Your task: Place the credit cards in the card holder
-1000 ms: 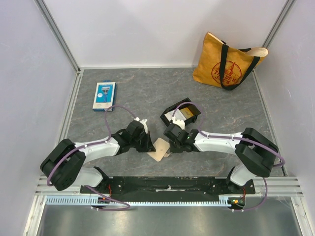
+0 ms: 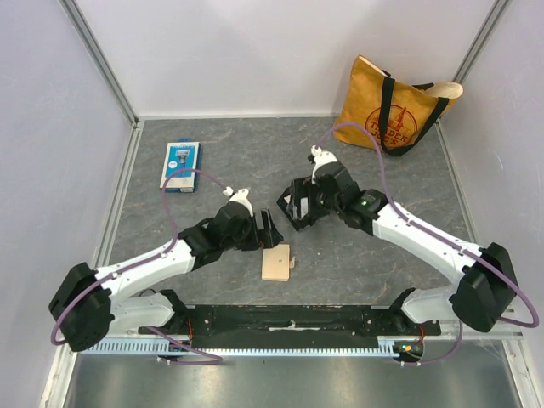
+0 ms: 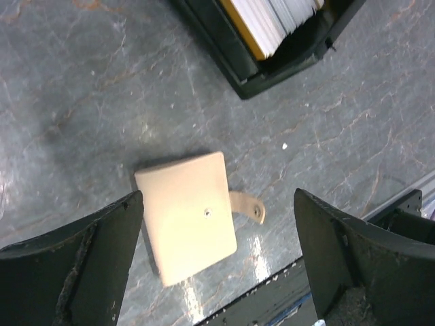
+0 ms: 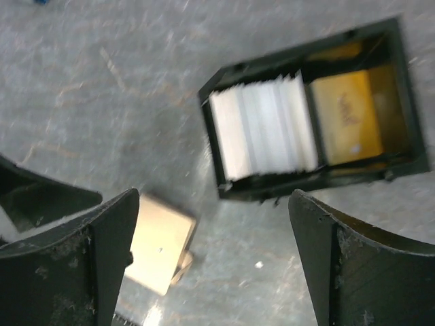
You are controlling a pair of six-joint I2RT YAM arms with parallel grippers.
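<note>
A cream square case with a small snap strap at its side lies on the floor below my left gripper (image 2: 266,234), which is open and empty. Just beyond it is the black card holder (image 3: 238,75) (image 4: 251,187), with white cards (image 4: 255,125) in one compartment and a yellow surface in the other. My right gripper (image 2: 303,191) is raised over the holder, open with nothing between its fingers.
A blue-and-white razor box (image 2: 180,166) lies at the back left. A yellow tote bag (image 2: 372,98) stands at the back right. The grey floor around them is mostly clear.
Both arms have lifted away from the cream case, the right one rising and moving back over the holder. The case now sits straighter on the floor.
</note>
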